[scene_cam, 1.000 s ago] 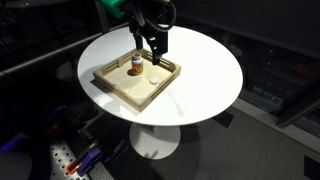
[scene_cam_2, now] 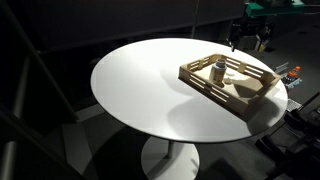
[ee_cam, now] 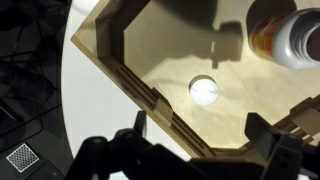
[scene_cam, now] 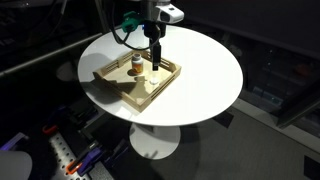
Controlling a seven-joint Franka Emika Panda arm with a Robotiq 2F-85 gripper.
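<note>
A white round cap [ee_cam: 204, 90] lies flat on the floor of a shallow wooden tray [scene_cam: 150, 100]. Close by stands an orange-brown bottle [scene_cam: 137, 65] with a white top, also seen at the right edge of the wrist view as a bottle [ee_cam: 295, 38]. My gripper is open above the tray, its two dark fingers wide apart with nothing between them. From exterior view 1, the gripper [scene_cam: 155, 62] hangs over the cap's side of the tray, to the right of the bottle.
The tray's slatted walls [scene_cam_2: 215, 92] stand up around the bottle and cap. It rests near one side of a round white table [scene_cam_2: 140, 85], whose remaining top is bare. Dark floor lies beyond the table edge.
Over the last second my gripper has moved rightward and lower in exterior view 1, from near the bottle to over the cap. Bottle, cap and tray have stayed put.
</note>
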